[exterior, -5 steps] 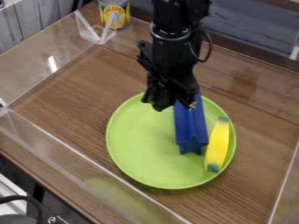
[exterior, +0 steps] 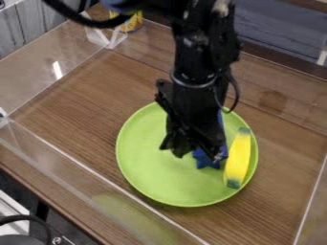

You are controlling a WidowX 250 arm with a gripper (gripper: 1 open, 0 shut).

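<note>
My black gripper (exterior: pixel 185 144) hangs low over the green plate (exterior: pixel 147 167), its fingertips in front of a blue object (exterior: pixel 209 159) that is mostly hidden behind it. Whether anything is between the fingers is hard to see. A yellow elongated object (exterior: pixel 238 158) lies on the right side of the plate, beside the blue one.
The wooden table (exterior: pixel 76 105) is clear to the left of the plate. Clear plastic walls edge the left side. A yellow can (exterior: pixel 124 19) stands at the back left, partly hidden by the arm. A cable runs at the lower left.
My gripper has moved down toward the plate and now covers much of the blue object, which was more visible before.
</note>
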